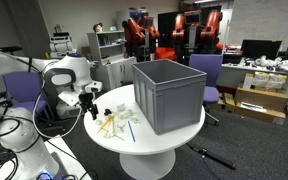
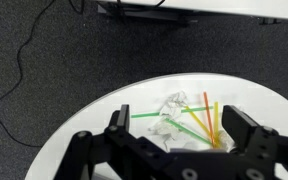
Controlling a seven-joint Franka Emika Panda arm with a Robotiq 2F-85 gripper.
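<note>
My gripper is open above the near edge of a round white table (image 1: 134, 150), its two dark fingers wide apart in the wrist view with nothing held. In the exterior view, the gripper (image 1: 90, 108) hangs at the table's left side. Beyond the fingers lie several thin coloured straws, among them a red straw (image 2: 208, 112) and a green straw (image 2: 197, 109). Crumpled white paper (image 2: 172, 104) lies among them. A large grey bin (image 1: 170, 98) stands upright on the table's right half; the wrist view does not show it.
A purple chair (image 1: 205, 66) is behind the table at the right. The dark floor (image 2: 84, 70) in the wrist view has a black cable (image 2: 21, 60) running across it. Cardboard boxes (image 1: 259, 98) stand far right.
</note>
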